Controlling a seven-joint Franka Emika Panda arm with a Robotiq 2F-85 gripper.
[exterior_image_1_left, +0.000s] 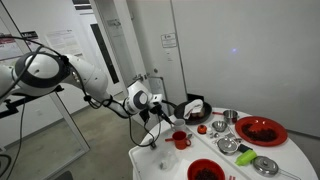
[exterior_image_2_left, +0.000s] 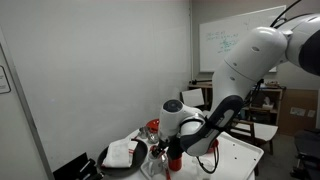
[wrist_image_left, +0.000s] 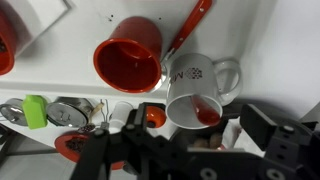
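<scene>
A white mug (wrist_image_left: 191, 82) with a red object (wrist_image_left: 207, 109) inside it lies between and just beyond the fingers of my gripper in the wrist view. The fingers are spread wide and hold nothing. Just left of the white mug is a red mug (wrist_image_left: 128, 53), seen from above. Above them a red-handled utensil (wrist_image_left: 190, 27) lies on the white surface. In exterior view 1 my gripper (exterior_image_1_left: 157, 98) hangs over the table's left part, near the red mug (exterior_image_1_left: 181, 139).
A black pan (exterior_image_1_left: 206, 111) with a white cloth stands at the back. Rightward are a red plate (exterior_image_1_left: 261, 130), metal pots and lids (exterior_image_1_left: 229, 145), and a covered pan (exterior_image_1_left: 265, 165). A red bowl (exterior_image_1_left: 206, 171) sits in front. Bare table shows at front left.
</scene>
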